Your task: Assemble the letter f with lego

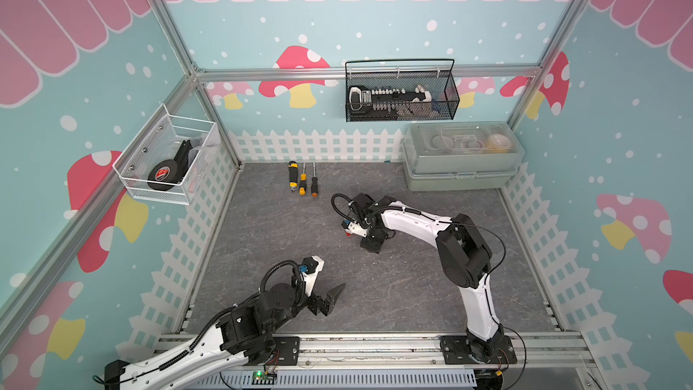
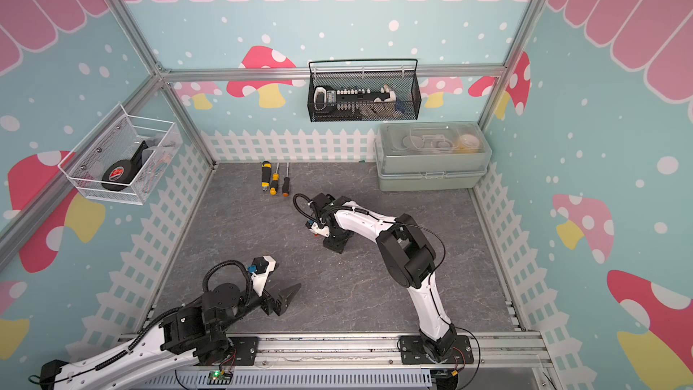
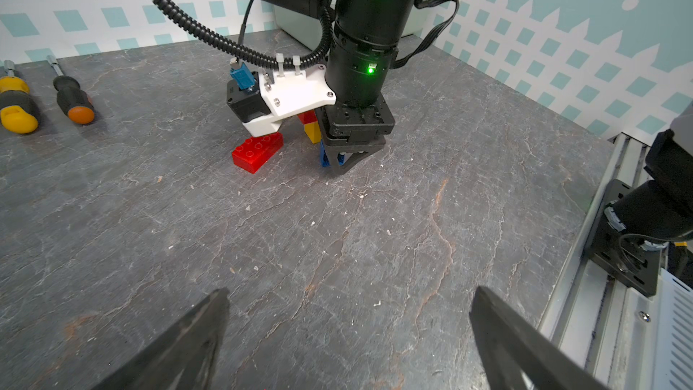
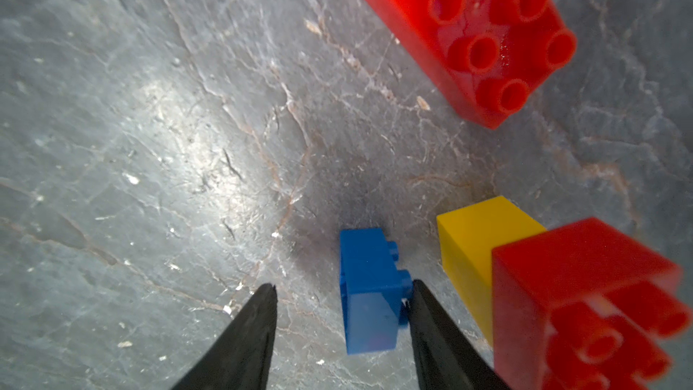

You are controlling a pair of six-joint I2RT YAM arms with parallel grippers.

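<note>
In the right wrist view, a small blue brick [image 4: 368, 263] lies on its side, studs to the right, between the fingertips of my right gripper. A gap shows at its left; the right fingertip [image 4: 422, 303] is close against the studs, and I cannot tell whether it touches. Right of it are a yellow brick [image 4: 487, 234] and a red brick [image 4: 577, 267], seemingly joined. A separate red brick [image 4: 462, 36] rests studs up beyond them. My left gripper stands open and empty near the front left of the table.
Several screwdriver-like tools [image 1: 303, 180] lie at the back left. A lidded box [image 1: 462, 159] fills the back right corner. Between the two grippers the table [image 3: 346, 260] is bare.
</note>
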